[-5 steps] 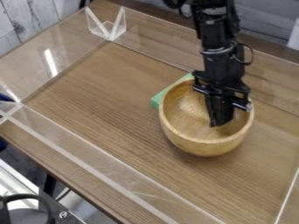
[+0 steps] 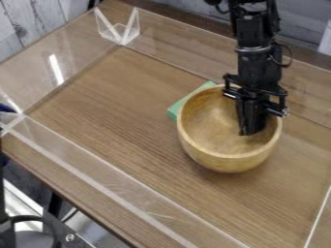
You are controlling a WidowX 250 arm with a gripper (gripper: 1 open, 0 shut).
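Note:
My gripper reaches down from the top into a tan wooden bowl, at its right part, with its fingertips inside the rim. It looks shut; whether anything is between the fingers is hard to tell. A green object lies behind the bowl's left side, partly hidden by it.
The wooden table is mostly clear to the left and front. A clear angular piece stands at the back left. A dark round item is at the bottom-left corner.
The arm has shifted slightly over the bowl's right part, its pose a little different. The bowl stays in about the same place.

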